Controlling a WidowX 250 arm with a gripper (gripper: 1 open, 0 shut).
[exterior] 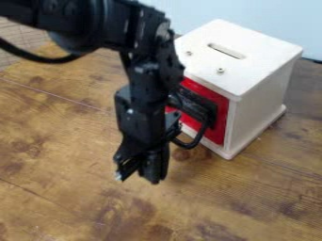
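My black gripper (141,166) hangs low over the wooden table, in front and to the left of a white box (251,102) with a red front panel (217,133). Its fingers point down and look shut, with nothing visible between them. The box has a slot in its top, and the arm hides much of the red front.
Bare wooden table (63,160) fills the left and front of the view. A white wall stands behind the box at the upper right.
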